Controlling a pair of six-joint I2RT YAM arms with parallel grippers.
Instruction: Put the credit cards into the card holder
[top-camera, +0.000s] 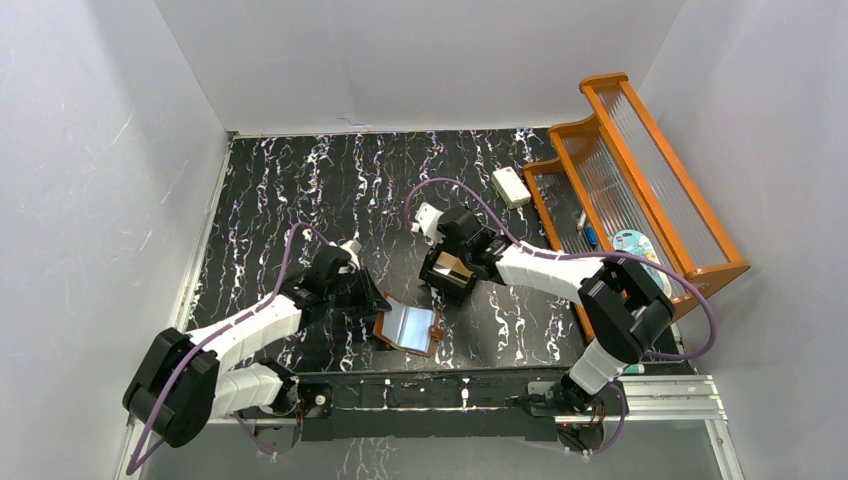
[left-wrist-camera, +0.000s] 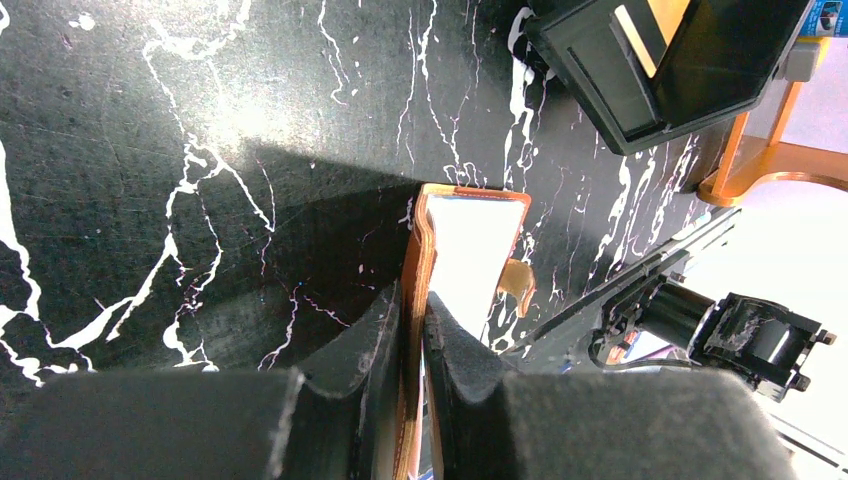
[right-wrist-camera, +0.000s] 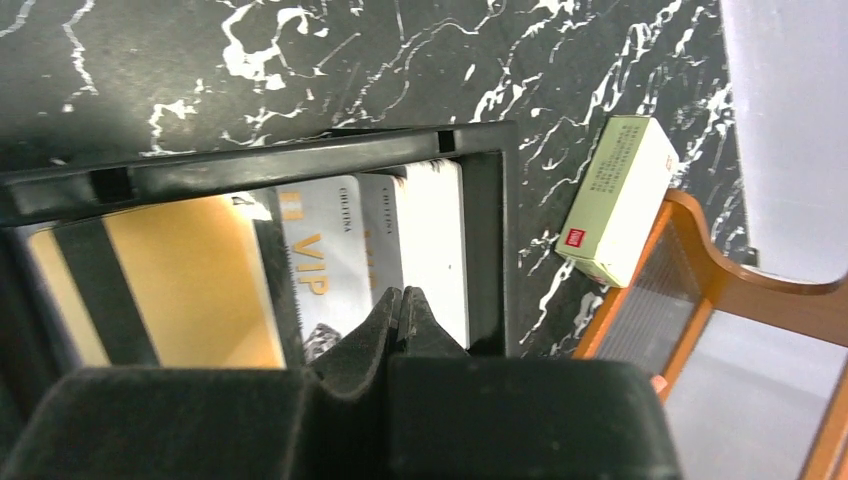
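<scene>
In the right wrist view my right gripper is shut, its tips together over the black box (right-wrist-camera: 510, 240) with nothing between them. A silver VIP card (right-wrist-camera: 330, 245) leans in the box, outside the fingers. Beside it stands a stack of cards (right-wrist-camera: 435, 235) seen by its white edges, and gold cards (right-wrist-camera: 195, 280) lie toward the left end. The brown card holder (top-camera: 433, 345) lies unfolded on the table, showing clear sleeves (top-camera: 412, 325). My left gripper is shut on the holder's brown edge (left-wrist-camera: 422, 240).
A pale green and white box (right-wrist-camera: 620, 195) lies on the dark marbled table behind the black box. The wooden shelf (top-camera: 640, 170) with ribbed panels stands along the right side. Open table surface (top-camera: 270, 190) stretches across the back left.
</scene>
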